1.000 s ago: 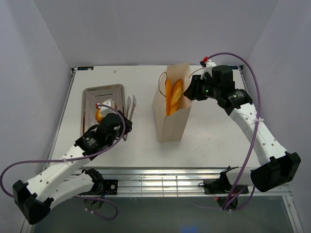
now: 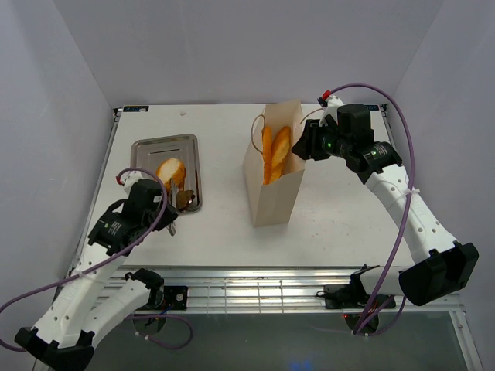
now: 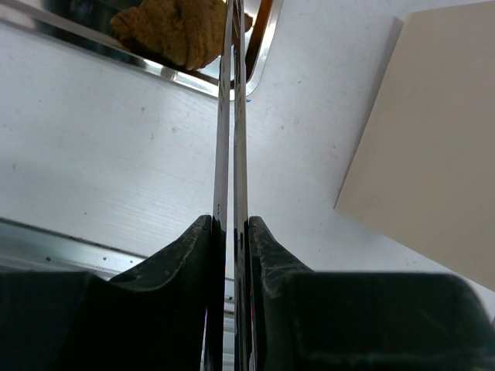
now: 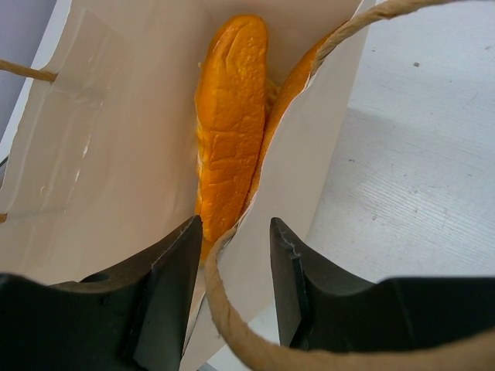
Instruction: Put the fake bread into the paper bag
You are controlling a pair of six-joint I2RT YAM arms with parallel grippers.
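My left gripper is shut on metal tongs (image 3: pixel 220 139), whose two arms run close together toward the tray; the tips lie outside the left wrist view. A pale-faced, golden-edged fake bread (image 2: pixel 171 169) and a brown one (image 2: pixel 185 200) lie in the grey tray (image 2: pixel 197 154). In the left wrist view the brown bread (image 3: pixel 182 31) is beside the tongs. The paper bag (image 2: pixel 272 209) stands upright with orange fake loaves (image 2: pixel 281 151) inside. At its right rim my right gripper is open, with the bag's wall passing between its separated fingers.
A looped paper handle (image 2: pixel 257 127) rises on the bag's left side, and another handle (image 4: pixel 232 332) crosses close to the right wrist camera. Bare white table (image 2: pixel 220 178) lies between tray and bag.
My left arm has swung left with the tongs, from between tray and bag to over the tray. The tongs' arms stood spread earlier. The right arm and the bag look unmoved.
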